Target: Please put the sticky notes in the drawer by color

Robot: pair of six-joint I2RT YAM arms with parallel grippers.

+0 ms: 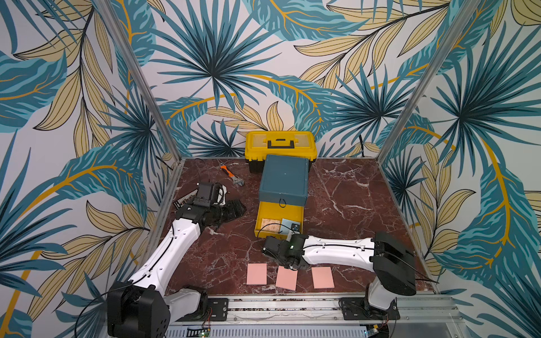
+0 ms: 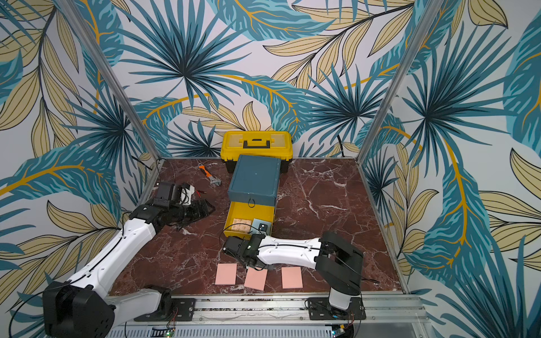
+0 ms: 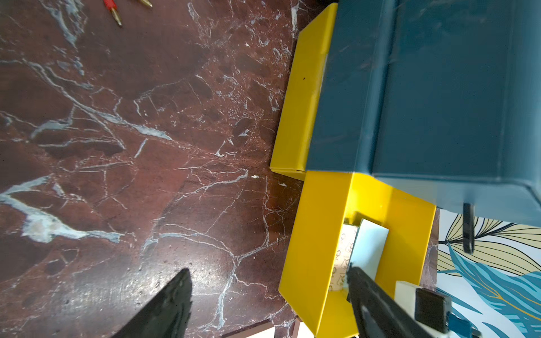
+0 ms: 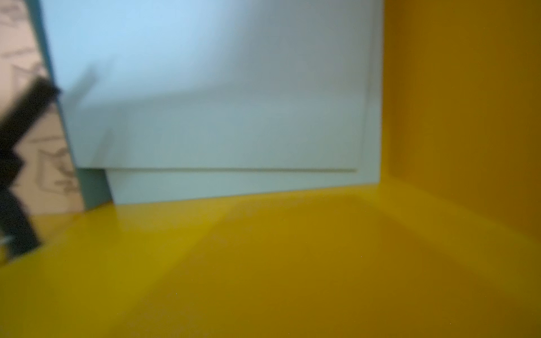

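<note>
The yellow drawer [image 1: 263, 211] is pulled out from the blue cabinet [image 1: 284, 177]. Inside it lie light-blue notes [image 4: 225, 124] on the right and a beige printed pad [image 1: 269, 226] on the left. Three pink sticky notes [image 1: 257, 274] lie in a row near the front edge. My right gripper [image 1: 276, 248] is at the drawer's front; the right wrist view looks closely into the drawer, one blurred finger [image 4: 25, 112] at its left side. Left of the cabinet, my left gripper has its fingers apart, with nothing between them.
A yellow toolbox [image 1: 281, 147] stands behind the cabinet, and an orange-handled wrench [image 1: 231, 175] lies to its left. A small black pull [image 3: 468, 228] hangs on the cabinet's front. Table space right of the cabinet is clear.
</note>
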